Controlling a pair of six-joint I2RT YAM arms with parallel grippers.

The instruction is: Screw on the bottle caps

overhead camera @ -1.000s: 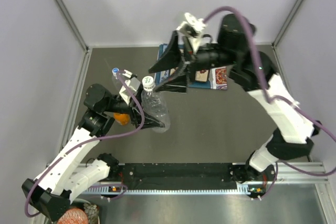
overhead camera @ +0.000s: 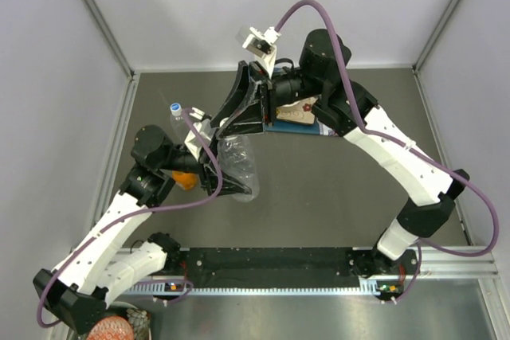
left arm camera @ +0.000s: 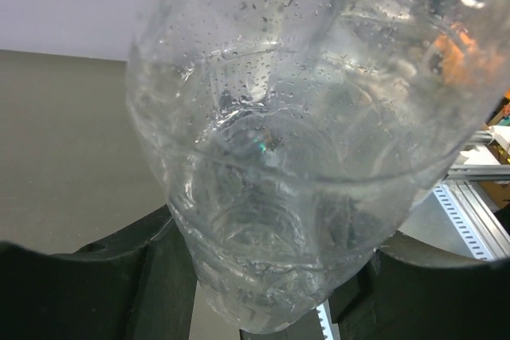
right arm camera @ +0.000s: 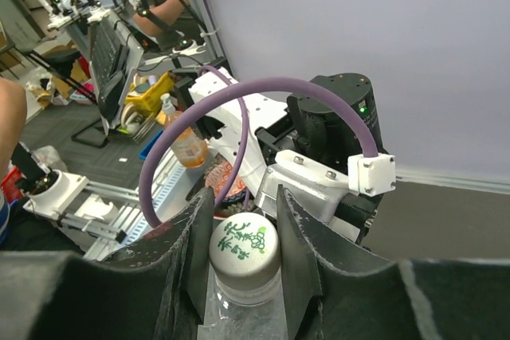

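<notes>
A clear plastic bottle (overhead camera: 239, 166) stands tilted in my left gripper, which is shut on its body; that wrist view is filled by the wet, ribbed plastic (left arm camera: 311, 117), with the dark fingers (left arm camera: 119, 284) either side below. Above it, my right gripper is shut on the white cap (right arm camera: 243, 248) with green print at the bottle's top. From above, the cap is mostly hidden by the right gripper's fingers. A second bottle with a blue cap (overhead camera: 176, 108) stands behind the left arm, next to an orange object (overhead camera: 186, 180).
A blue mat (overhead camera: 287, 127) with patterned items lies at the back, partly under the right arm. The grey table (overhead camera: 335, 189) is clear on the right. Walls close in at the back and sides.
My right gripper has moved left onto the top of the held bottle, covering the cap that was visible earlier. The left arm and bottle have barely moved.
</notes>
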